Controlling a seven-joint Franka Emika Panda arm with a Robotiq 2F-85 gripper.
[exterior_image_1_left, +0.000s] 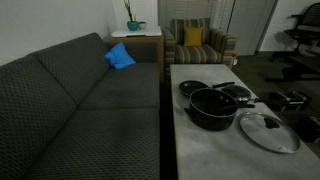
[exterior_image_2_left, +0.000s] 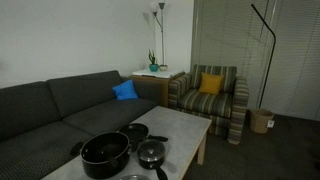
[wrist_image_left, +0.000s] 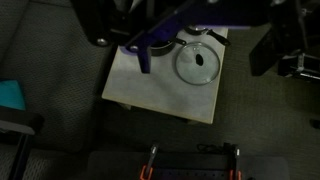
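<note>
A large black pot (exterior_image_1_left: 212, 112) stands on the light coffee table (exterior_image_1_left: 225, 160), with a small dark pan (exterior_image_1_left: 192, 87) behind it and a smaller pan (exterior_image_1_left: 238, 92) to its right. A round glass lid (exterior_image_1_left: 268, 132) with a dark knob lies flat near the table's right edge. In the wrist view, my gripper is open, its dark fingers (wrist_image_left: 144, 60) wide apart at the top. It looks down from above; the lid (wrist_image_left: 197, 64) shows between the fingers with clear space around it. Neither exterior view shows the arm.
A grey sofa (exterior_image_1_left: 85, 100) with a blue cushion (exterior_image_1_left: 120, 56) runs along the table's left. A striped armchair (exterior_image_2_left: 208, 98) with a yellow cushion (exterior_image_2_left: 211, 83) stands beyond it. The table's near part is bare.
</note>
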